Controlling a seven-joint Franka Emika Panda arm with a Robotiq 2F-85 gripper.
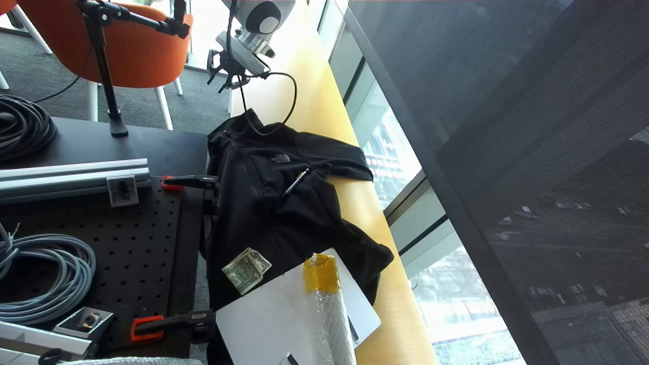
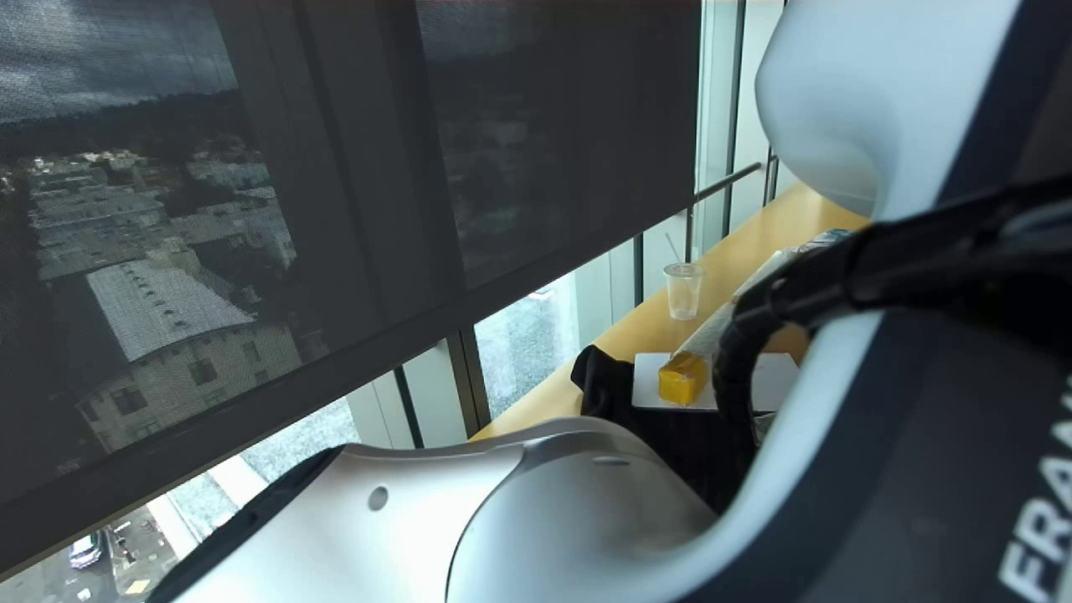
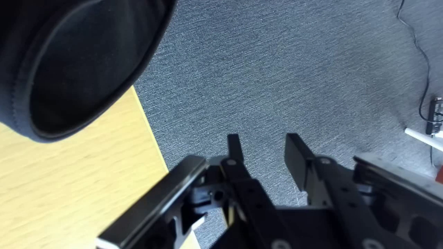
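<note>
My gripper stands open over the grey carpet, just off the wooden ledge's edge, with only air between its fingers. In exterior view 1 the gripper is at the top, beyond the jacket's collar. A black jacket is spread along the ledge; its collar fills the upper left of the wrist view, apart from the fingers. On the jacket lie a pen and banknotes. A white board overlaps the jacket's lower part, with a wrapped roll ending in yellow tape on it.
A clear plastic cup stands on the ledge by the window. Beside the jacket, a black table holds clamps, metal profiles and coiled cables. An orange chair stands behind. Bare ledge lies beyond the collar.
</note>
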